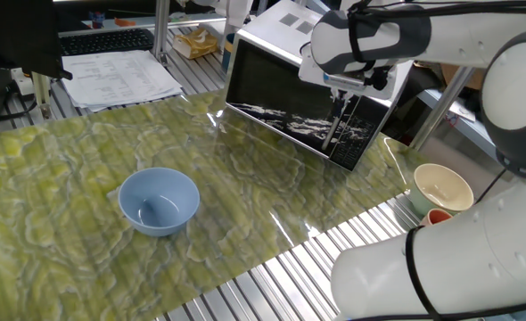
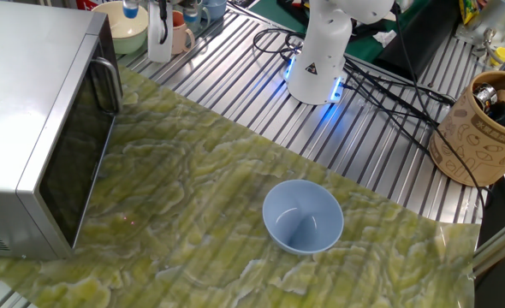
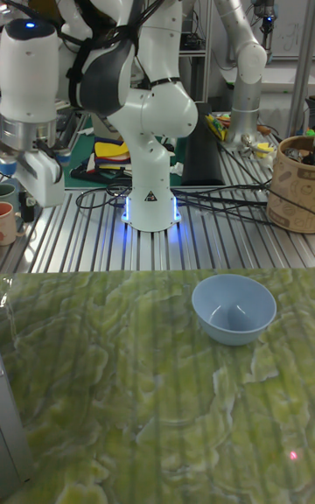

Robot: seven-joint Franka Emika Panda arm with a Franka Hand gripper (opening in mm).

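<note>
A light blue bowl [image 1: 159,201] sits upright and empty on the green marbled mat [image 1: 67,178]. In the second exterior view the same bowl [image 2: 303,216] is right of centre, well away from the microwave [image 2: 30,111]. My gripper [image 1: 343,89] hangs at the microwave front, near the upper end of its door handle [image 1: 336,123]. The microwave door looks closed. In the third exterior view the white gripper hand [image 3: 42,178] is at the left edge, far from the bowl. Its fingers are too small and hidden to show whether they are open or shut, or touch the handle.
A cream-green bowl [image 1: 442,188] and an orange mug [image 1: 436,217] stand beside the microwave, near my arm. A patterned utensil bucket [image 2: 479,128] stands on the slatted table, with cables running close by. Papers [image 1: 120,78] lie behind the mat. The mat is otherwise clear.
</note>
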